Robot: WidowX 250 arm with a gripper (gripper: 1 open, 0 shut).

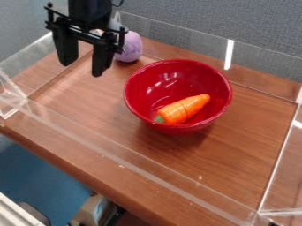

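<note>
My black gripper (83, 60) hangs open at the upper left, its two fingers apart with nothing seen between them. A purple object (130, 49), perhaps an eggplant, sits just behind it, partly hidden by the gripper. To the right, a red bowl (177, 83) rests on the wooden table, holding an orange carrot (183, 108) that lies in its lower part.
Clear plastic walls edge the wooden tabletop (141, 168). The front and left middle of the table are bare. A grey backdrop stands behind; the floor shows at the lower left.
</note>
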